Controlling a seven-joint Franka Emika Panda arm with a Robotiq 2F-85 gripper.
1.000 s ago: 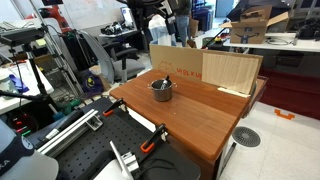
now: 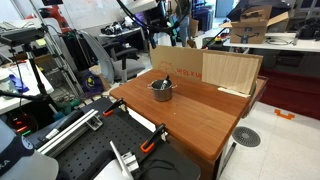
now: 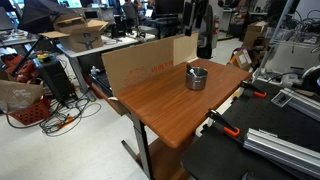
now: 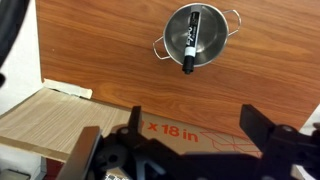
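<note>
A metal pot (image 2: 161, 92) with two wire handles stands on the brown wooden table (image 4: 100, 50). Inside the pot (image 4: 196, 36) leans a black-and-white marker (image 4: 191, 40), its dark end over the rim nearer the gripper. From exterior view 2 the same pot (image 3: 197, 78) shows near the table's right part. My gripper is open and empty, its dark fingers (image 4: 130, 135) spread wide at the bottom of the wrist view. It hangs well above the table, apart from the pot; in exterior view 2 the gripper (image 3: 200, 40) appears over the pot's area.
Cardboard panels (image 2: 180, 62) stand along the table's far edge. A small white stick-like item (image 4: 67, 89) lies beside the cardboard. Clamps (image 2: 153, 138) line the near edge. The table right of the pot in exterior view 1 is bare.
The arm and gripper have shifted and turned slightly above the table. The pot and marker look unmoved.
</note>
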